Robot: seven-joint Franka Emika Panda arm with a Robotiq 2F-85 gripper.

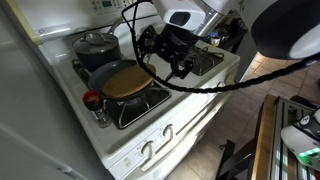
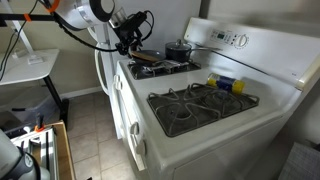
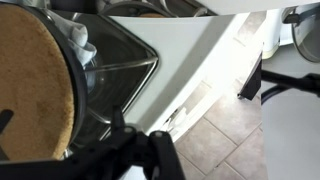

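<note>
My gripper (image 1: 180, 70) is open above the stove's front side, to the right of a dark pan (image 1: 104, 73). Nothing shows between its fingers. A round brown disc (image 1: 128, 80) with a dark rim sits on or in the pan; which of the two is hard to tell. Large at the left of the wrist view is the same brown disc (image 3: 35, 85), with the dark gripper low in the picture. From the second exterior view, the gripper (image 2: 130, 44) appears close to the pan, left of it.
Behind the pan stands a dark lidded pot (image 1: 97, 46). A small red-topped jar is at the stove's left edge. A yellow and blue packet (image 2: 225, 84) lies near empty burner grates (image 2: 203, 108). Whitish cloth (image 3: 78, 38) shows beside the disc. Open floor lies in front.
</note>
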